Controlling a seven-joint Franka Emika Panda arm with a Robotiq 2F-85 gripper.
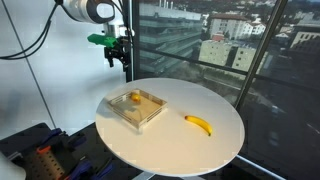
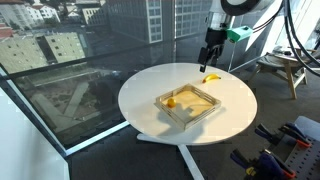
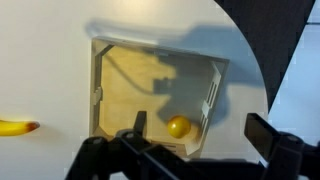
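Observation:
A light wooden tray stands on the round white table, and an orange round fruit lies inside it near one side. Outside the tray, a yellow banana rests on the bare tabletop. My gripper hangs high above the tray side of the table, well clear of everything. In the wrist view its two dark fingers stand wide apart along the lower edge, nothing between them but the view of the tray below. The banana shows at the left edge there.
The white round table has wide free room around the banana and in front of the tray. Large windows stand behind it. The tray's raised walls surround the fruit.

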